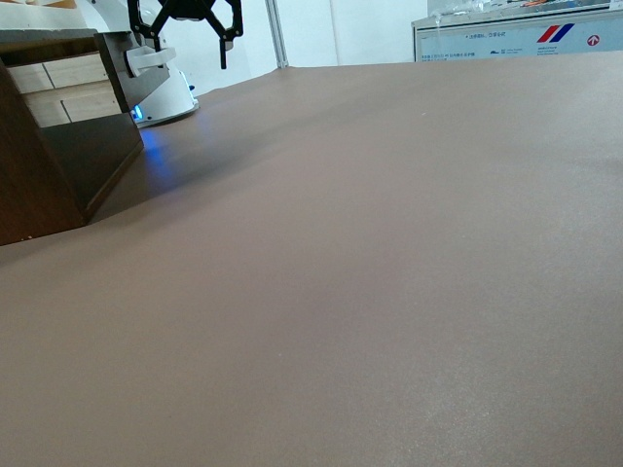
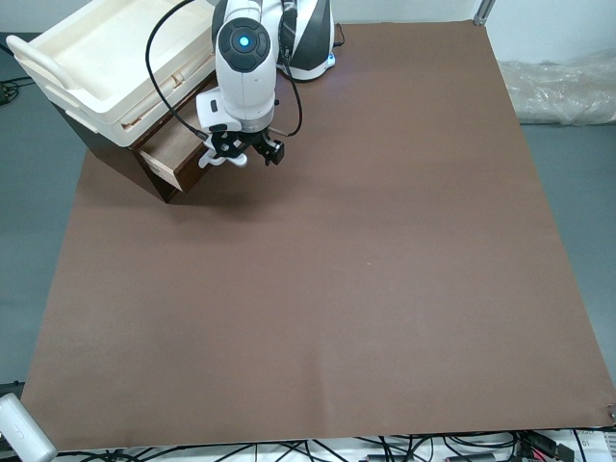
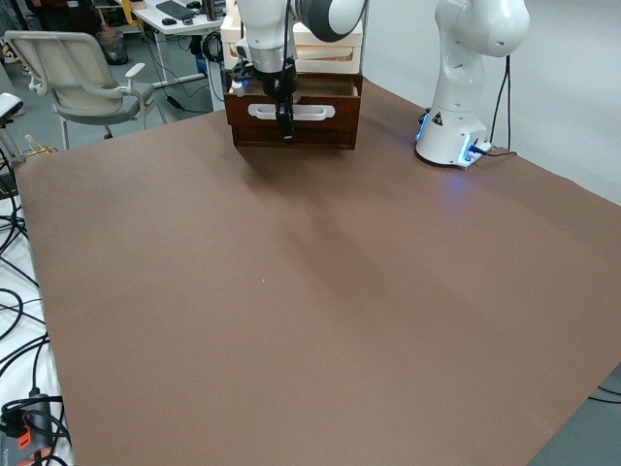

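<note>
My black gripper (image 2: 259, 149) hangs at the front of a dark wooden drawer unit (image 1: 29, 185), just by its partly pulled-out drawer (image 3: 341, 134) with a white handle (image 3: 315, 114). In the top view the gripper (image 1: 195, 44) is high at the upper left, fingers pointing down and apart, with nothing visible between them. The drawer's pale wooden inside (image 2: 171, 144) shows in the left view. A white plastic bin (image 2: 115, 58) sits on top of the unit.
The brown table (image 2: 337, 289) is bare and clear over its middle and front. A white arm base (image 3: 446, 136) stands right of the unit in the right view. Cables (image 3: 19, 320) line one table edge.
</note>
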